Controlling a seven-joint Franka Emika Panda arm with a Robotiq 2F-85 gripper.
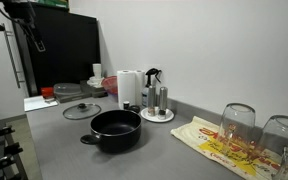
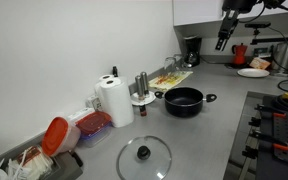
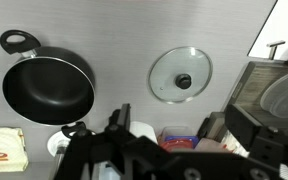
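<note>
My gripper is open and empty, held high over the counter. Its dark fingers reach in from the bottom of the wrist view, and in exterior view 1 it hangs at the upper left. Below it in the wrist view, a black pot (image 3: 49, 88) lies to the left, empty, its handle pointing up and left. A round glass lid (image 3: 174, 62) with a black knob lies flat on the counter to the right of the pot. Lid and pot are apart, and neither touches the gripper. In exterior view 2 the lid (image 2: 156, 166) is in the foreground, the pot (image 2: 184, 104) farther back.
Along the wall stand paper towel rolls (image 1: 126, 88), a spray bottle and metal shakers on a white plate (image 1: 157, 116). Upturned glass jars (image 1: 236, 125) rest on a printed cloth (image 1: 206, 140) at right. Bare counter (image 1: 59, 155) surrounds the pot's near side.
</note>
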